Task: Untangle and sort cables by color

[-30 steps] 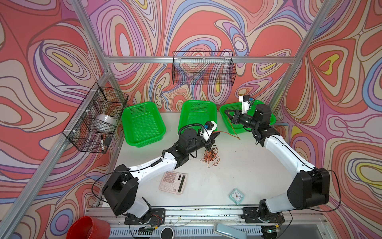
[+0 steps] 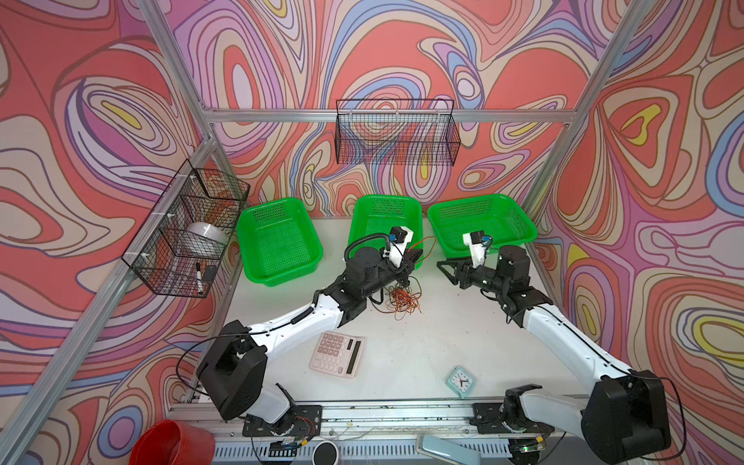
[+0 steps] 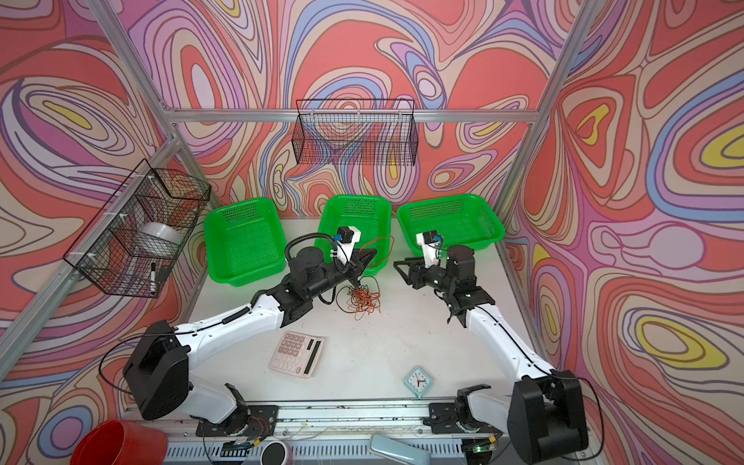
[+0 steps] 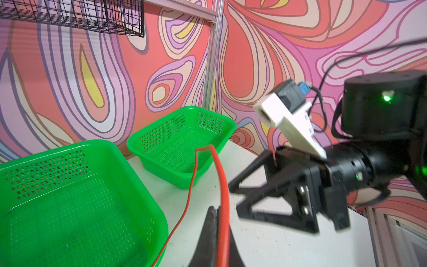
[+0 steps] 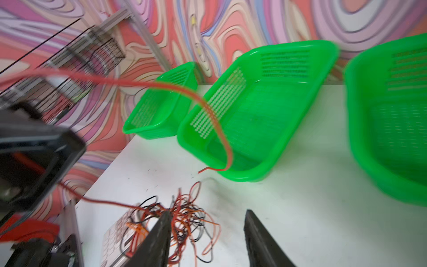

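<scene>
My left gripper is shut on a red cable (image 4: 223, 187), which arches up out of the fingers and droops on the far side. In the right wrist view a red strand (image 5: 104, 202) runs from the left gripper down toward the tangle (image 5: 180, 222) of red, orange and dark cables on the white table. My right gripper (image 2: 441, 267) hovers to the right of the left one, fingers (image 5: 255, 240) apart and nothing between them. The cable's loose bend (image 5: 222, 138) hangs in front of it in that view.
Three green baskets stand at the back: left (image 2: 279, 277), middle (image 2: 387, 199) and right (image 2: 523, 209). A pink calculator (image 2: 338, 354) and a small clock (image 2: 461, 381) lie nearer the front. Bare table (image 2: 472, 333) spreads below the right gripper.
The right gripper has moved forward of the right basket. The left gripper rose slightly; the tangle shifted a little.
</scene>
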